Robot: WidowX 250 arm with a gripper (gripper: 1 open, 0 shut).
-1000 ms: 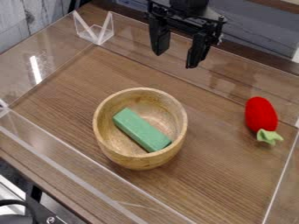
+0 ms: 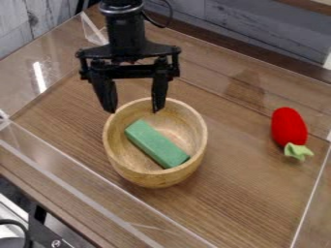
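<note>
My black gripper (image 2: 135, 107) hangs open over the back-left rim of a light wooden bowl (image 2: 184, 118), its two fingers pointing down and spread apart. A green block (image 2: 158, 142) lies inside the bowl, below and to the right of the gripper, with nothing between the fingers.
A red object with a pale green tip (image 2: 288, 129), like a toy vegetable, lies on the wooden table (image 2: 246, 199) at the right. The table around the bowl is largely clear. A white rim or edge runs along the far left.
My gripper has come from the back right, above the table, leftward and toward the front to hang over the bowl. The bowl, block and red object look unmoved.
</note>
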